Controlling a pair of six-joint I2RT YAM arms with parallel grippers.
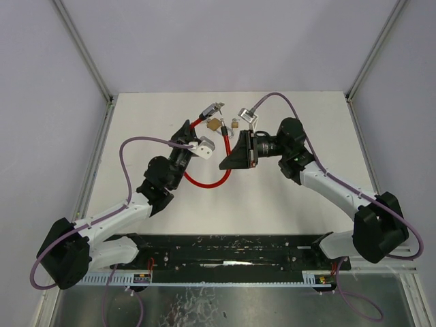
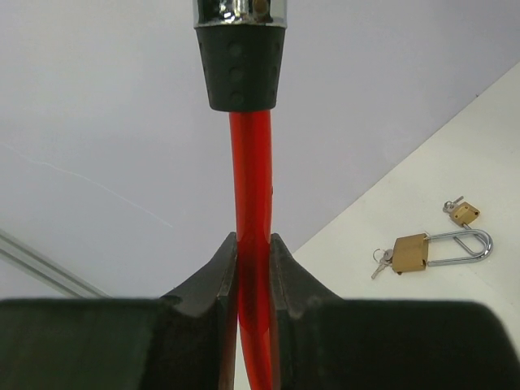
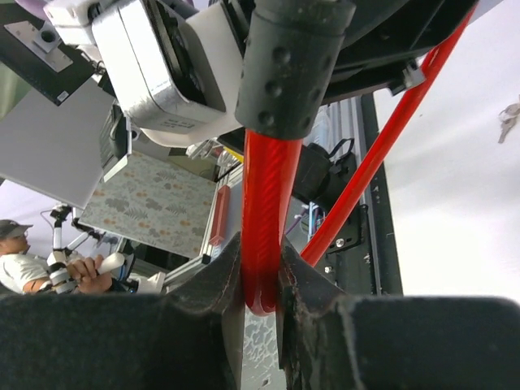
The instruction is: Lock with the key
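Note:
A red cable lock [image 1: 201, 184] hangs in a U between both arms, its two metal ends raised near each other. My left gripper is shut on one red end below its dark sleeve [image 2: 242, 69]. My right gripper is shut on the other end, under a dark dimpled sleeve [image 3: 288, 69]. A brass padlock with a long shackle [image 2: 409, 253] and a small brass padlock [image 2: 463, 213], both with keys [image 2: 382, 262], lie on the white table behind. Whether a key is in the cable lock cannot be told.
The white table [image 1: 136, 136] is mostly clear around the arms. Walls stand at the sides and back. In the right wrist view, a person [image 3: 24, 260] sits in the background.

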